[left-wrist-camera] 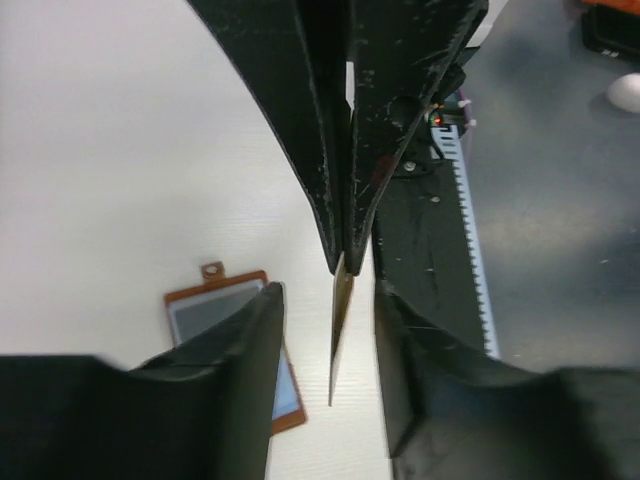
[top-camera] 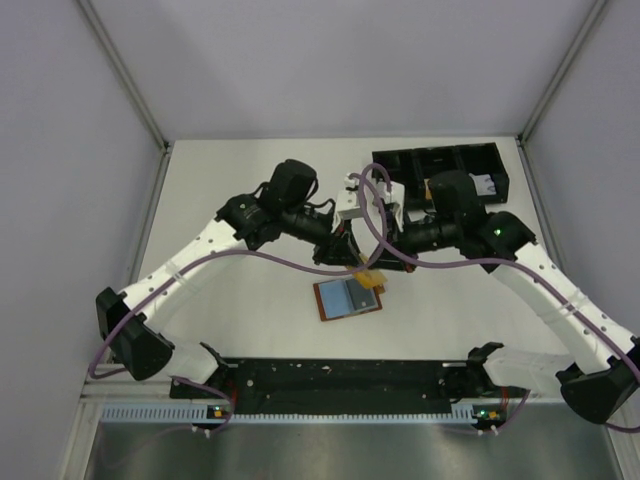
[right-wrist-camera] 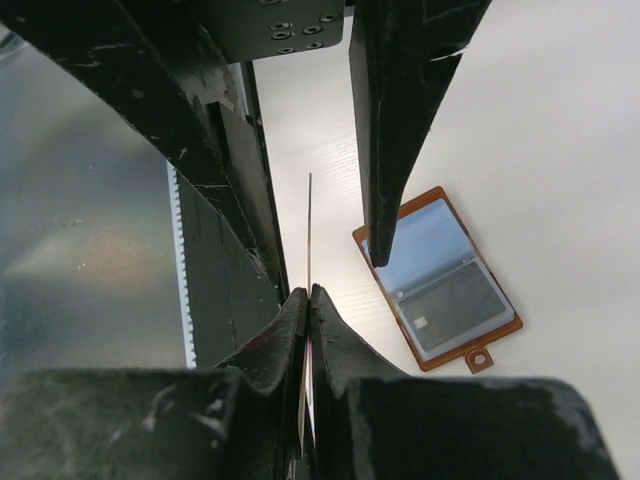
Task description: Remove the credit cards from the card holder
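A thin yellow-gold card (top-camera: 371, 279) stands edge-on in the left wrist view, its upper end pinched in my shut right gripper. My left gripper is open, with a finger on each side of the card and a gap to both. The right wrist view shows the same card (right-wrist-camera: 309, 220) rising from the right fingertips between the two spread left fingers. Below lies the card holder (right-wrist-camera: 440, 285), flat and open on the table, brown-rimmed with a blue and a grey side. Whether any card remains in its pockets cannot be told.
A black divided tray (top-camera: 418, 158) stands at the back right, with a pale item (top-camera: 484, 185) in one compartment. Both arms meet closely over the holder. The white table (top-camera: 215, 190) is clear at the back left.
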